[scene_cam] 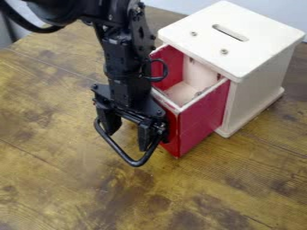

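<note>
A white wooden box [249, 67] with a slot in its lid stands at the upper right. Its red drawer [200, 122] is pulled out toward the front, with a pale, empty-looking inside. My black gripper [129, 130] is low at the drawer's front left, pointing down beside the red front. Its fingers are dark and spread apart, with nothing held between them.
The wooden table [60, 171] is clear to the left and in front. A pale wall runs behind the box.
</note>
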